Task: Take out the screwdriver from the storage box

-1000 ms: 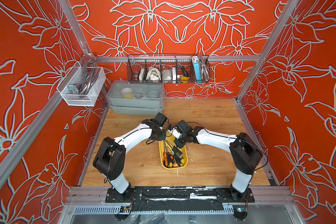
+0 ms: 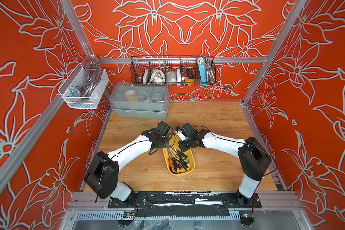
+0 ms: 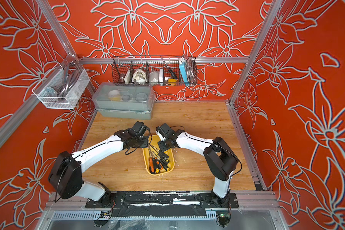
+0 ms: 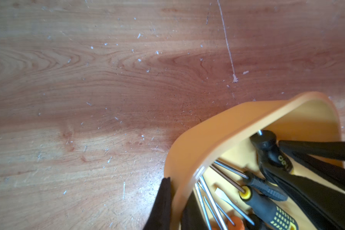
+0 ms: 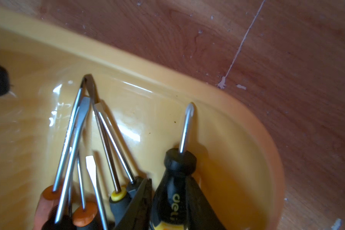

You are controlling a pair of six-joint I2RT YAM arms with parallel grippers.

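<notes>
The yellow storage box (image 2: 193,165) stands on the table, holding several screwdrivers with orange, yellow and black handles. My left gripper is shut on the box's rim, one finger on either side of the thin wall. Inside the box, the stubby black screwdriver (image 5: 175,191) marked "deli" lies with its short metal tip toward the box wall. My right gripper is open, with its fingers on either side of that handle. In the left wrist view the dark right fingers (image 4: 314,187) reach in over the same stubby screwdriver (image 4: 270,149).
Long-shafted screwdrivers (image 5: 74,153) lie close beside the right gripper, in the same box. A grey lidded case (image 2: 140,101) stands at the back left. A wire basket (image 2: 172,72) hangs on the back wall. The table to the right is clear.
The left arm has swung toward the left and front, its gripper at the rim. The yellow box has shifted slightly toward the front right. The right arm has barely moved.
</notes>
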